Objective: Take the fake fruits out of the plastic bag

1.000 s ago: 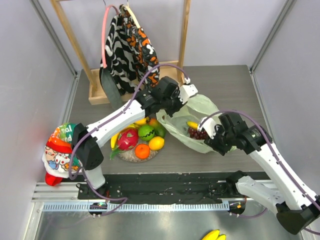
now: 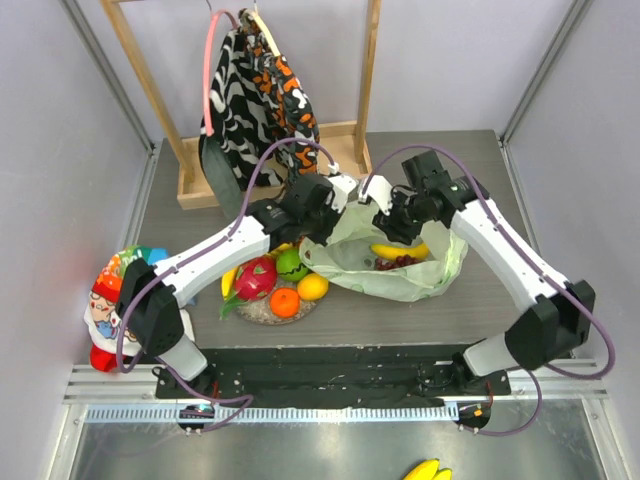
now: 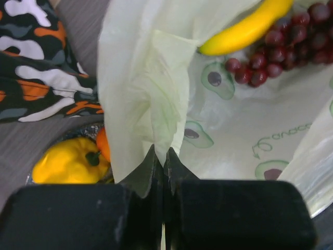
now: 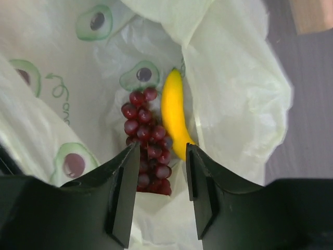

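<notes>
The pale green plastic bag [image 2: 440, 262] lies spread with its mouth wide, avocado prints showing inside. In it are a yellow banana [image 4: 174, 107] and a bunch of dark red grapes [image 4: 140, 122], side by side. My left gripper is shut on a fold of the bag's left rim, which rises from its fingertips. My right gripper hangs above the bag's inside, its fingers apart. The grapes and the banana's tip show through that gap, and nothing appears gripped there.
Left of the bag, a plate [image 2: 268, 315] holds several fruits, including a dragon fruit [image 2: 255, 278], an orange [image 2: 284, 302] and a lemon [image 2: 313, 287]. A wooden rack [image 2: 183, 150] with patterned cloth [image 2: 262, 110] stands behind. A colourful bag [image 2: 105, 310] sits far left.
My right gripper has swung from the bag's right front to over its middle, near the left one. The left gripper has shifted left and forward, and the bag's mouth is spread wider.
</notes>
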